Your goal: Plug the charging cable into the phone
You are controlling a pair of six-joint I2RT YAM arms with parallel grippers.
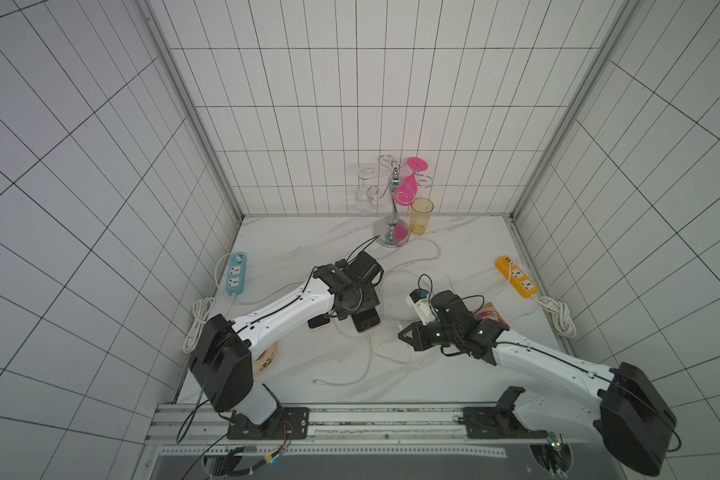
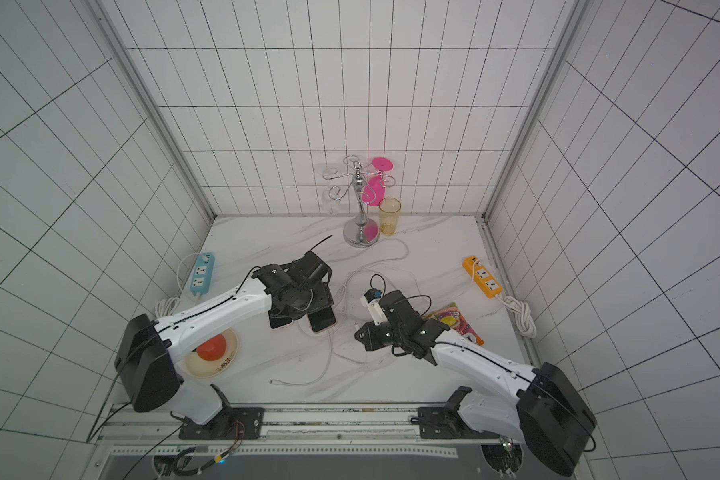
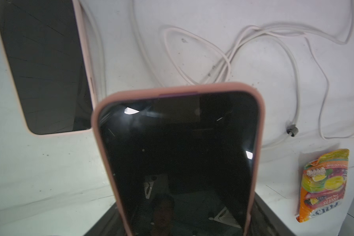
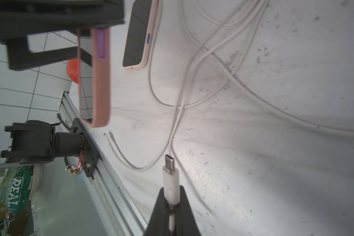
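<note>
Raised over the table is a pink-cased phone [image 3: 181, 157], gripped along its sides by my left gripper [image 1: 361, 302]. In the right wrist view the same phone [image 4: 101, 82] stands at upper left, its edge turned toward that camera. My right gripper is shut on a white cable plug [image 4: 171, 181], whose bare metal tip points away from the fingers. Plug and phone are clearly apart. A second pink-cased phone [image 3: 47, 66] lies flat on the table, left of the held one. The fingers of my left gripper are mostly hidden behind the phone.
Loose white cables [image 4: 192, 74] loop across the table's middle. A snack bag [image 2: 454, 321] lies by the right arm. A cup rack [image 1: 392, 228] and a yellow glass [image 1: 421, 217] stand at the back, with power strips [image 1: 236, 273] at the sides. The front middle is largely clear.
</note>
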